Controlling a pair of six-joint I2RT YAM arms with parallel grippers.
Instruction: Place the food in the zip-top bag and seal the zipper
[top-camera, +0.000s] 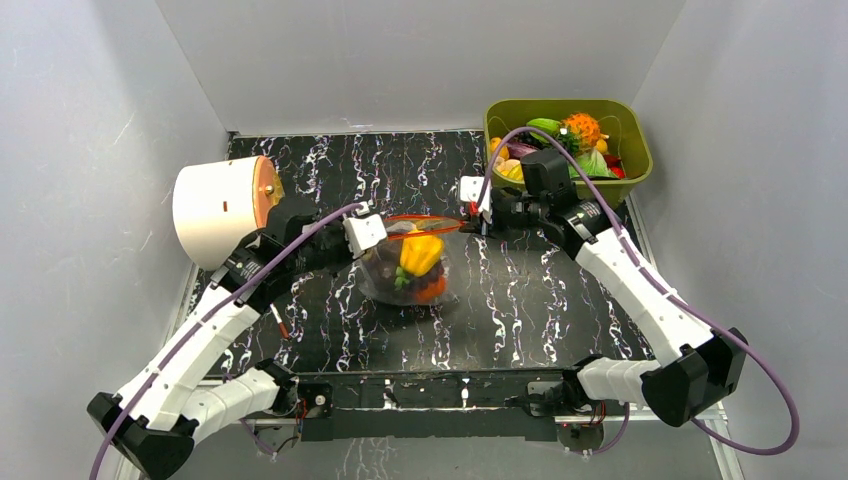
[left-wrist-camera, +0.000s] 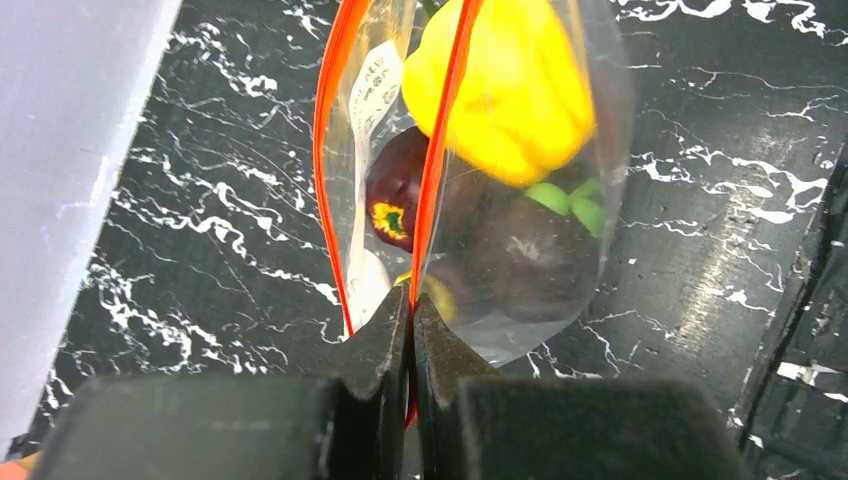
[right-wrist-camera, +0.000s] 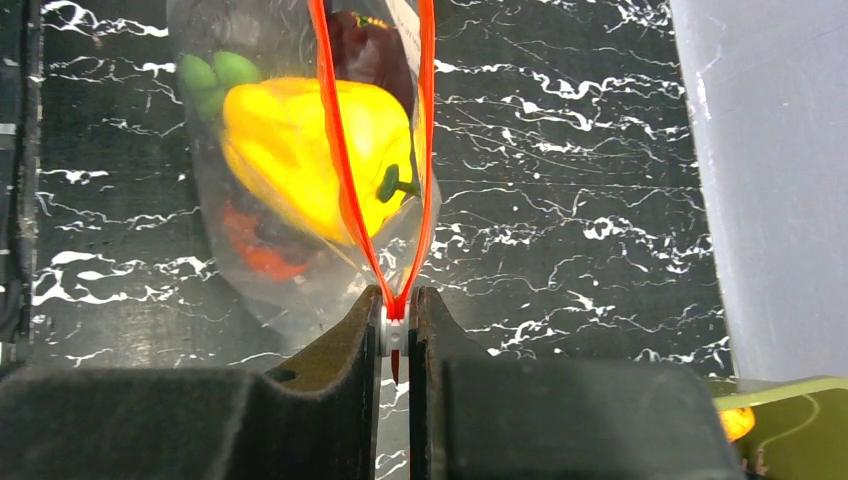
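The clear zip top bag (top-camera: 385, 280) with red zipper strips holds a yellow pepper (top-camera: 421, 256), a dark red-brown item (left-wrist-camera: 392, 180), green pieces (right-wrist-camera: 230, 70) and something red (right-wrist-camera: 260, 255). My left gripper is shut on one end of the bag's zipper. My right gripper is shut on the other end, with a small pale zipper piece between its fingers. The two red strips run between the grippers, drawn long and narrow, a little apart along the middle.
A green bin (top-camera: 630, 130) of produce stands at back right. A white cylinder (top-camera: 215, 210) with a peach end sits at left. Walls enclose the marble-patterned table (top-camera: 530, 330) at back and sides.
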